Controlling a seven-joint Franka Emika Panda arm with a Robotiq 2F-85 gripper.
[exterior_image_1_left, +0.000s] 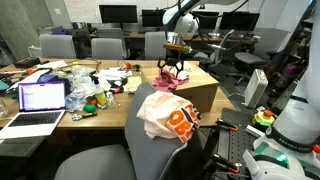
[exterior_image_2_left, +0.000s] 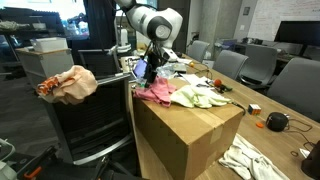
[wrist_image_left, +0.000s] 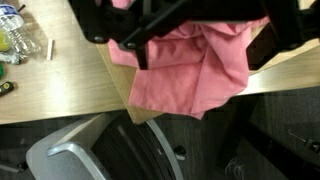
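A pink cloth (exterior_image_1_left: 168, 79) lies crumpled on a cardboard box (exterior_image_1_left: 202, 91), bunched near the edge on the chair's side. In the wrist view the pink cloth (wrist_image_left: 200, 75) spreads below my gripper, and part of it hangs past the table edge. My gripper (exterior_image_2_left: 150, 80) is over the cloth with its fingers open and the fingers pointing down. The dark fingers cover part of the cloth, so I cannot tell whether they touch it. A pale cloth (exterior_image_2_left: 198, 97) lies beside the pink one on the box.
An office chair (exterior_image_1_left: 150, 140) stands in front, with an orange-patterned cloth (exterior_image_1_left: 170, 115) draped over its back. The long table holds a laptop (exterior_image_1_left: 40, 104), bottles and scattered tools. White cloth (exterior_image_2_left: 250, 160) lies below the box.
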